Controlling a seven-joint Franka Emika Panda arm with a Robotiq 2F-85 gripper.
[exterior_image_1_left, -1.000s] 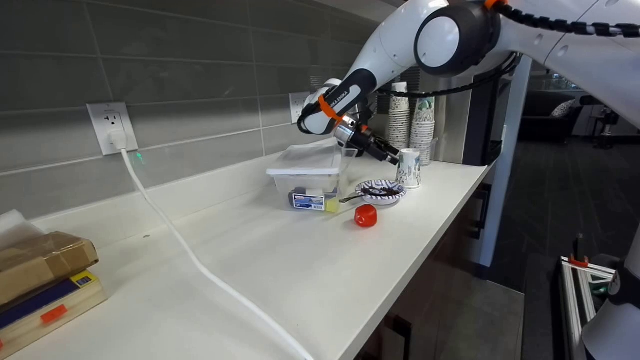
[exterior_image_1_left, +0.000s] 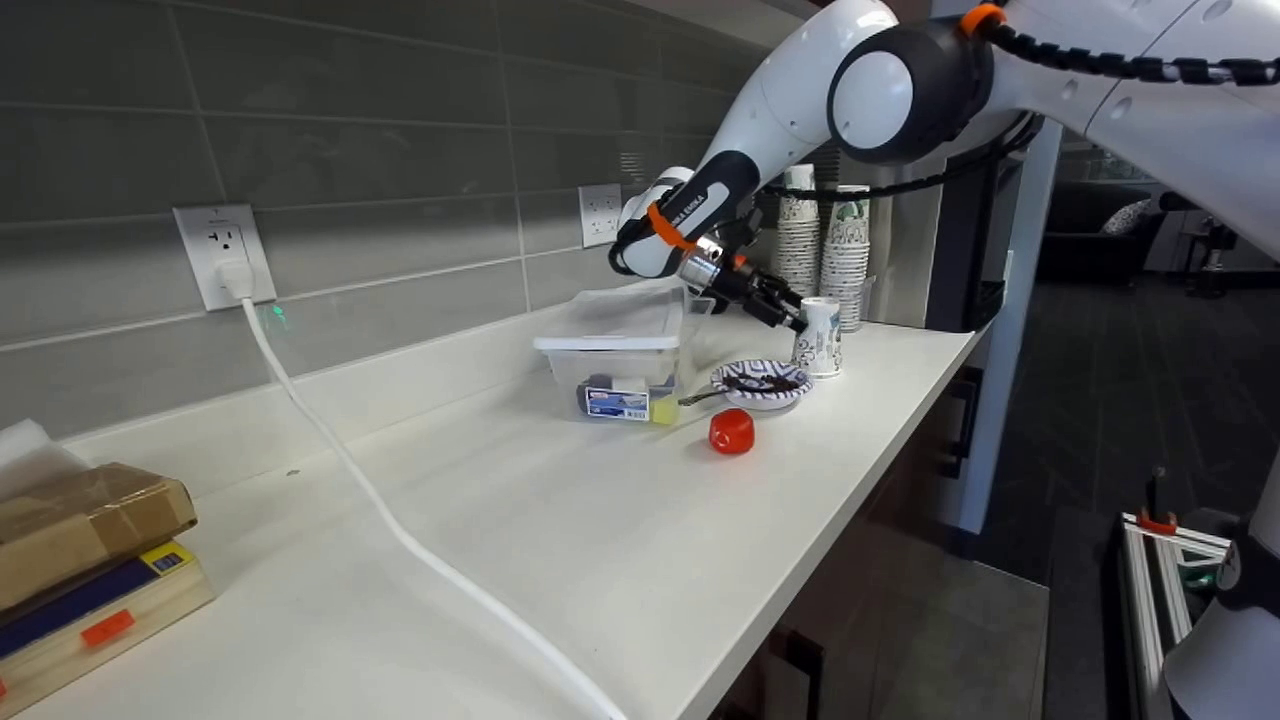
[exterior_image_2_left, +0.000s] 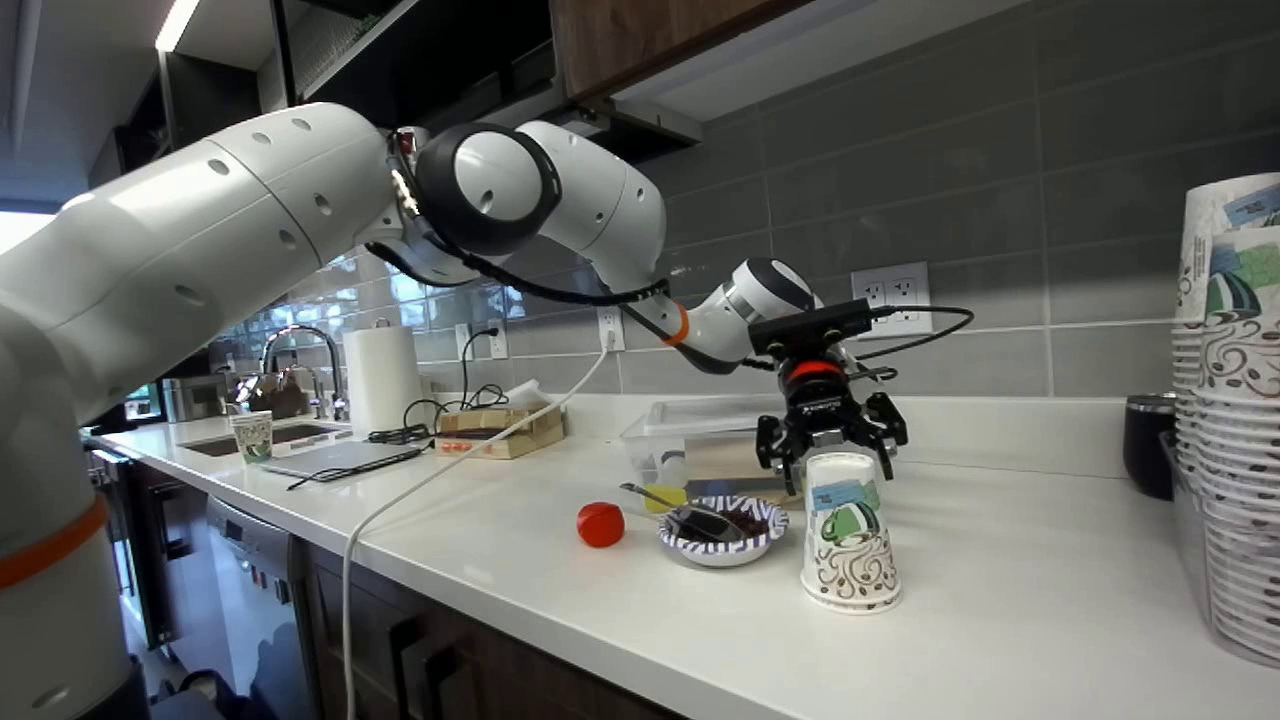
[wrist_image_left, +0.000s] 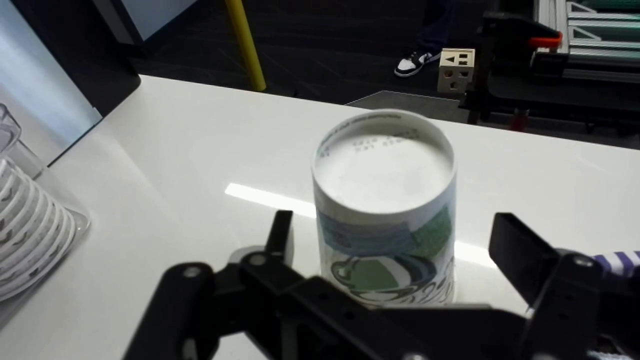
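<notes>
An upside-down paper cup (wrist_image_left: 384, 180) with a green and brown print stands on the counter, its closed base facing up. My gripper is open, one finger to each side of the cup in the wrist view, with gaps visible between cup and fingers. From exterior view 2, the gripper (exterior_image_2_left: 836, 446) is at the height of the cup's top, on the wall side of the paper cup (exterior_image_2_left: 849, 534). Exterior view 1 shows the gripper (exterior_image_1_left: 787, 310) close to the cup (exterior_image_1_left: 819, 338); whether they touch cannot be told there.
Beside the cup sits a patterned bowl (exterior_image_2_left: 720, 552) with dark contents and a utensil. A red object (exterior_image_2_left: 600, 524) lies nearby, and a lidded clear bin (exterior_image_1_left: 612, 360) stands by the wall. Tall cup stacks (exterior_image_2_left: 1236, 480) rise at the right. The counter's front is clear.
My wrist and gripper have moved slightly right and down in exterior view 1, closer to the cup. The cup, bowl and red object have stayed put.
</notes>
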